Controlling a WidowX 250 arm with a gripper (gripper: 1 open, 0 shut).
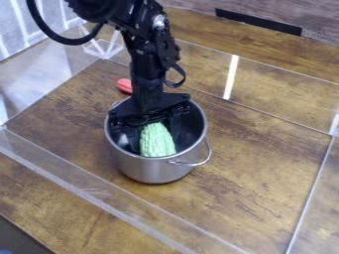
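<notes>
A steel pot [155, 169] with a wire handle on its right side stands at the middle of the wooden table. Inside it lies a pale green, ridged vegetable-like object [158, 141]. The black gripper [154, 121] reaches down into the pot from above, around the upper part of the green object. Its fingertips are partly hidden in the dark interior, and whether they hold the object is hard to see.
A red object [123, 84] lies behind the pot, partly hidden by the arm. Bare tabletop [265, 149] spreads to the right and front. Clear panels and white framing are at the top left.
</notes>
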